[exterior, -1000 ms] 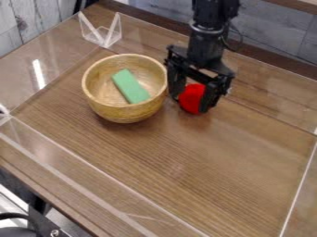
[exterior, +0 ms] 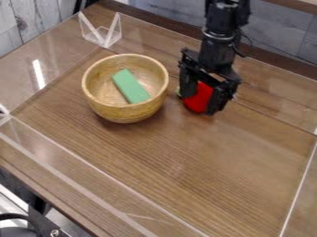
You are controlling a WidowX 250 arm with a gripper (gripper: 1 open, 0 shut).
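Observation:
My gripper (exterior: 209,81) is low over the table at the upper middle, around a red object (exterior: 202,102). Its dark fingers reach down on either side of the object; the fingers look apart, and whether they touch it is hard to tell.
A wooden bowl (exterior: 154,76) with a green block (exterior: 130,86) in it stands just to the left. The wooden table (exterior: 186,176) is clear in front and to the right. A clear plastic object (exterior: 102,26) stands at the back left.
My gripper has shifted slightly and turned, its fingers now lying more over the red object. The bowl and green block have not moved.

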